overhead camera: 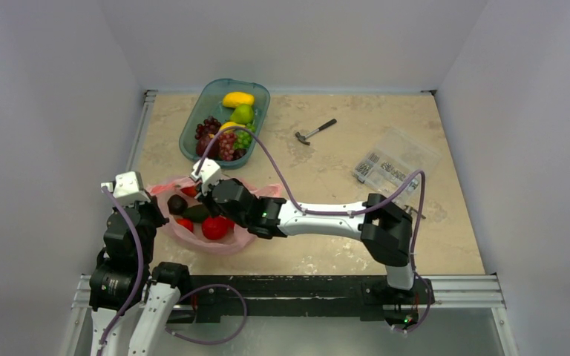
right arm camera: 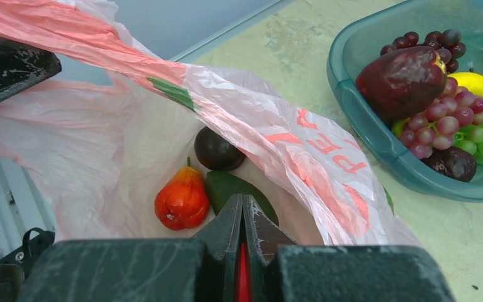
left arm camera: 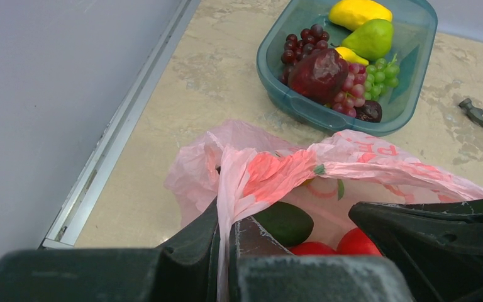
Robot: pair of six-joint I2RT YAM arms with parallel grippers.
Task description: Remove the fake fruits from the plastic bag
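Note:
The pink plastic bag sits at the left of the table with its mouth spread. Inside lie a round red fruit, a dark green avocado, a dark round fruit and an orange-red fruit. My left gripper is shut on the bag's rim. My right gripper is shut above the bag's opening, its fingertips together and nothing gripped. Red shows behind and below its fingers, outside them. The right arm covers part of the bag in the top view.
A teal basket with several fruits stands just behind the bag. Farther right are a hammer and a clear parts box. Bare table lies between bag and box.

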